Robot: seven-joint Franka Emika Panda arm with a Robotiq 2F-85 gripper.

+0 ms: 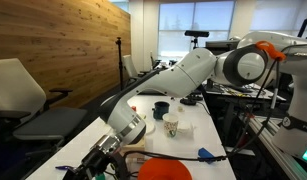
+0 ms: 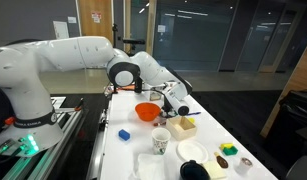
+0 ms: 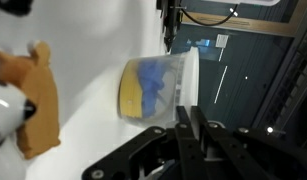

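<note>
In the wrist view, a clear, whitish container with a blue and yellow piece inside lies right against my gripper. The fingers are shut on what looks like its wall; the exact contact is dark and blurred. Exterior view 1 has my gripper low at the front left, its tips partly cut off by the frame's bottom edge. From the other side, the gripper is down near the table beyond the orange bowl, and whatever it holds is too small to make out.
Close to the arm is the orange bowl. A patterned cup, a white plate, an open tan box and a blue item stand on the white table. An orange-brown object lies left in the wrist view.
</note>
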